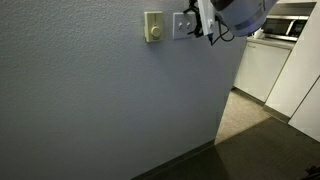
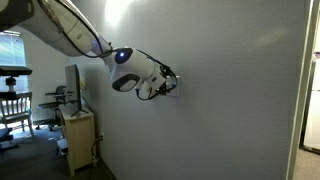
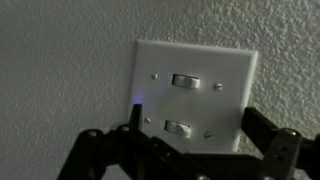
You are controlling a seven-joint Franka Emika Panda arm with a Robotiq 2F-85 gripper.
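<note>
A white switch plate [image 3: 210,68] with two toggle switches is fixed to the wall. The upper toggle [image 3: 186,81] and the lower toggle [image 3: 178,129] both show between the fingers in the wrist view. My gripper is open, one finger on each side of the plate's lower part, holding nothing. In exterior view 1 the same plate [image 1: 181,28] is partly covered by the gripper on its right. Whether the fingers touch the plate or wall I cannot tell.
A yellowish dial plate [image 1: 154,26] is mounted just left of the switch plate. The grey wall [image 1: 90,90] is bare below. To the right, past the wall's edge, are white cabinets [image 1: 260,68] and a microwave [image 1: 283,27].
</note>
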